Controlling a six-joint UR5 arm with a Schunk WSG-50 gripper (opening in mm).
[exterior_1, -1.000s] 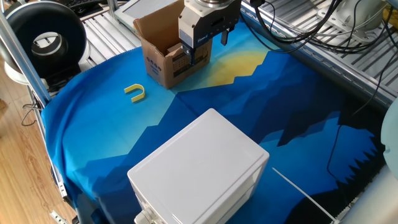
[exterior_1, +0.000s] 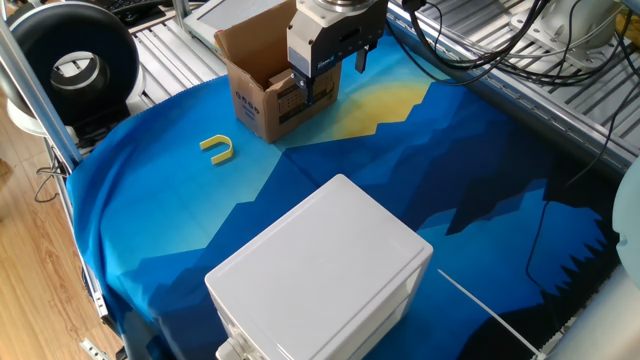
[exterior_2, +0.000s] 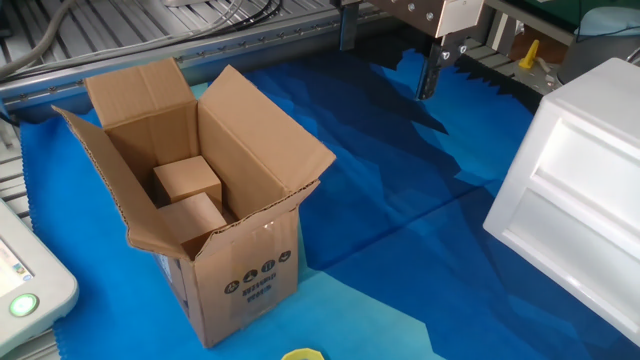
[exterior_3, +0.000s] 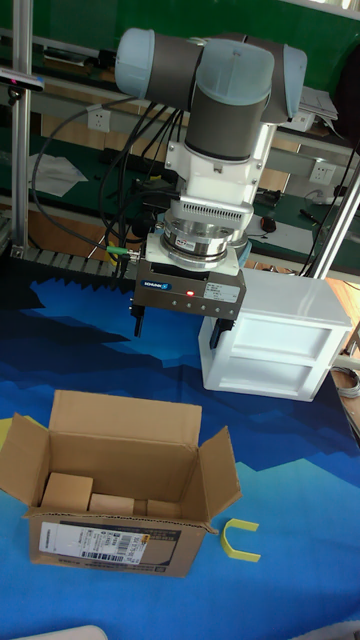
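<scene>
My gripper (exterior_1: 340, 78) hangs above the cloth with its two dark fingers wide apart and nothing between them. In exterior view 3 the gripper (exterior_3: 177, 331) appears behind the cardboard box (exterior_3: 117, 544) and in front of the white drawer unit (exterior_3: 279, 293). The box stands with its flaps up; two brown blocks (exterior_2: 187, 179) show inside it in exterior view 2. A yellow U-shaped piece (exterior_1: 230, 150) lies flat on the cloth near the box. Only its edge (exterior_2: 302, 354) shows at the bottom of exterior view 2.
Blue patterned cloth (exterior_1: 160, 215) covers the table, with clear room between the box and the white unit. A thin white rod (exterior_1: 485, 308) lies beside that unit. Black cables (exterior_1: 470, 60) run along the table's far rail. A tablet-like device (exterior_2: 30, 280) sits left of the box.
</scene>
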